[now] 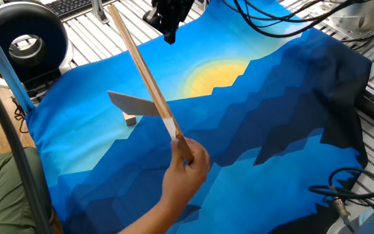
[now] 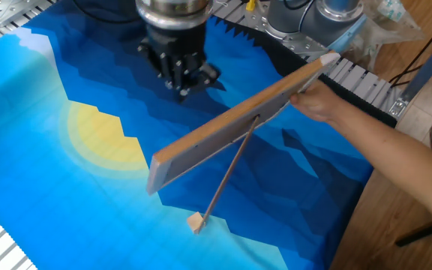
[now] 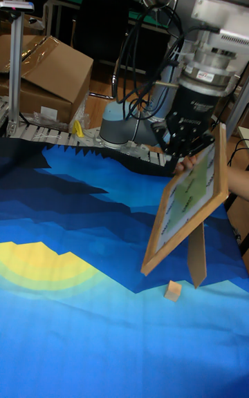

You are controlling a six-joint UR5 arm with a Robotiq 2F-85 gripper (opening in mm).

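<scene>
A person's hand (image 1: 186, 170) grips one end of a wooden picture frame (image 1: 149, 75), which is held up in the air, tilted, with its back support leg (image 1: 132, 103) swung out. The frame's picture side (image 3: 185, 195) faces the arm in the third exterior view. Near the support leg, a small wooden cube (image 2: 195, 222) sits on the cloth; the leg partly covers it in the first exterior view. My gripper (image 2: 184, 88) hangs above the cloth on the picture side of the frame, apart from frame and cube. Its black fingers are dark and small, so their opening is unclear.
A blue cloth with a mountain and sun print (image 1: 271, 110) covers the table. Cables (image 1: 284, 26) loop near the arm's base. A black ring-shaped object (image 1: 24, 45) stands at the table's far left. The cloth around the yellow sun is clear.
</scene>
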